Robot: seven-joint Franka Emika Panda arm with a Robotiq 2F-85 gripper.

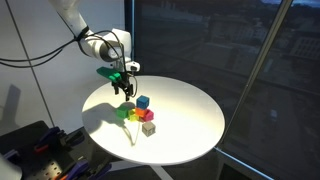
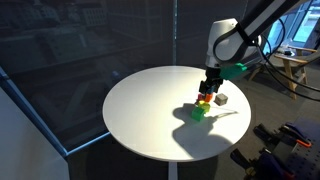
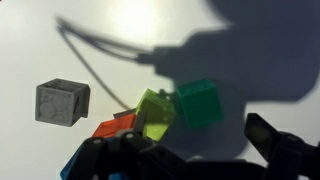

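Several small toy blocks sit in a cluster on the white round table. In the wrist view, a green block (image 3: 199,103) lies just ahead of the gap between the fingers of my gripper, which is open and empty. Touching or nearly touching it is a tilted yellow-green block (image 3: 155,113). An orange-red block (image 3: 113,126) and part of a blue block (image 3: 78,168) show at the left finger, which partly hides them. A grey block (image 3: 62,102) lies apart. From outside, my gripper (image 1: 125,91) hangs above the table, behind the green block (image 1: 121,113).
The blue block (image 1: 143,102) and a pink-red block (image 1: 149,115) stand at the cluster's right, with the grey block (image 1: 149,128) nearer the front. The table (image 1: 192,110) is bare to the right. A wooden chair (image 2: 292,68) stands beyond it.
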